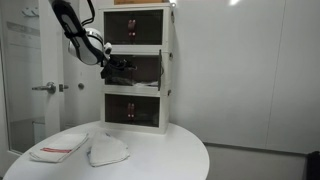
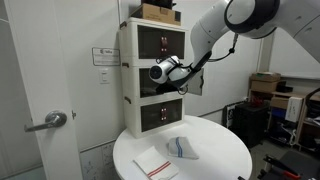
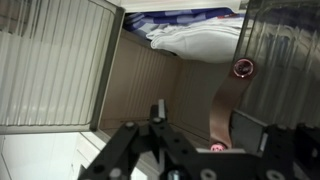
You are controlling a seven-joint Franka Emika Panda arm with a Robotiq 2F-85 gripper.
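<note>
A white cabinet [image 1: 148, 113] with three stacked compartments stands at the back of the round table. My gripper [image 1: 120, 66] is at its middle compartment, one of whose doors [image 3: 50, 65] stands swung out. The other door [image 3: 290, 60], ribbed and see-through, carries a brown strap handle [image 3: 228, 100]. In the wrist view my dark fingers [image 3: 158, 114] are spread on either side of the strap; whether they touch it cannot be told. Inside the compartment lie a white cloth [image 3: 205, 42] and a blue patterned cloth [image 3: 170, 18].
Folded cloths lie on the white table [image 1: 175, 158]: one with red stripes [image 1: 58, 148] and another beside it. A box [image 2: 158, 14] sits on top of the cabinet. The right part of the table is bare.
</note>
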